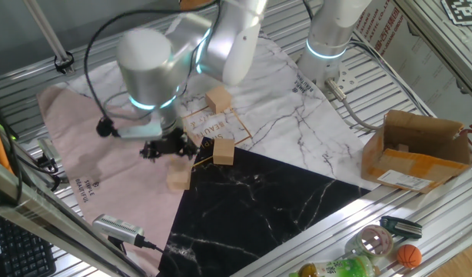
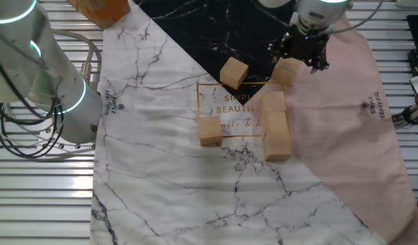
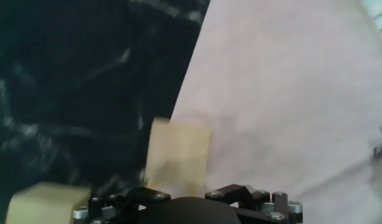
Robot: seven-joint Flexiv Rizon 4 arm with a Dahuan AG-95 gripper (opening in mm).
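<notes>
Light wooden blocks lie on the cloth. One block (image 1: 179, 177) sits by the border of the pink and black areas; the wrist view shows this block (image 3: 178, 155) ahead of the fingers. My gripper (image 1: 168, 148) hangs above the cloth close to it, fingers spread, nothing held. In exterior view 2 the gripper (image 2: 299, 58) partly overlaps that block (image 2: 286, 72). A second block (image 1: 224, 151) rests near the black corner, and a third (image 1: 218, 99) on the white marble part. Adjoining blocks (image 2: 276, 127) form a row, hidden behind the arm in exterior view 1.
An open cardboard box (image 1: 413, 158) stands at the right. Along the front edge are a tape roll (image 1: 374, 240), a green-labelled bottle (image 1: 344, 268) and a small orange ball (image 1: 409, 255). A camera (image 1: 119, 229) stands at front left. Most of the black cloth (image 1: 251, 208) is bare.
</notes>
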